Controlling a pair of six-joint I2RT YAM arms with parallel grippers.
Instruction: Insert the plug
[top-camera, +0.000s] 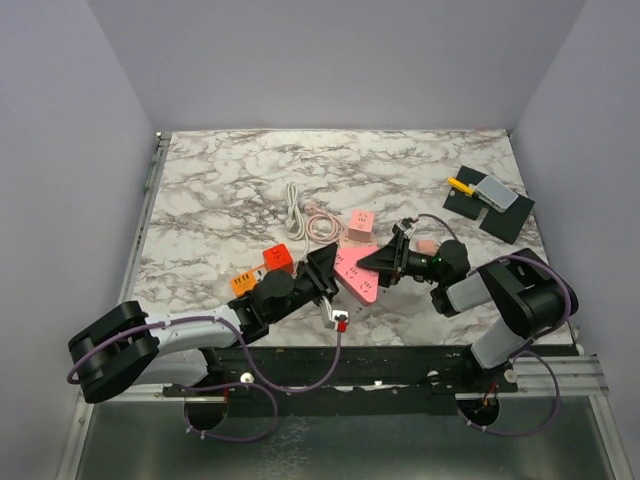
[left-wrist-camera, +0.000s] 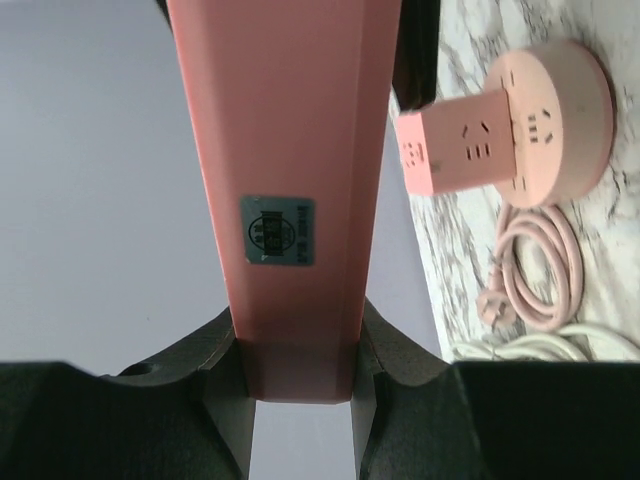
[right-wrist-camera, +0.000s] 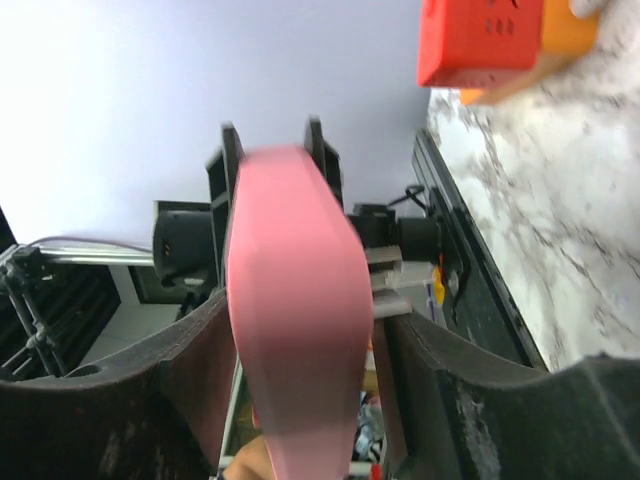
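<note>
A long pink block with socket slots (top-camera: 357, 277) is lifted above the table between my two arms. My left gripper (top-camera: 326, 272) is shut on one end of it; in the left wrist view its fingers (left-wrist-camera: 385, 365) press against both sides, below a grey label. My right gripper stands open around the other end, its fingers (right-wrist-camera: 190, 375) on either side of the pink block (right-wrist-camera: 295, 270); contact there is hard to tell. A pale pink plug (left-wrist-camera: 494, 307) lies beside its coiled cord (left-wrist-camera: 545, 260) on the table.
Behind the held block stands a pink socket cube (top-camera: 361, 222) on a round base. A white cable (top-camera: 293, 208) lies left of it. A red cube (top-camera: 278, 258) and orange strip (top-camera: 246, 281) sit near my left arm. Black pads (top-camera: 505, 215) lie far right; the back is clear.
</note>
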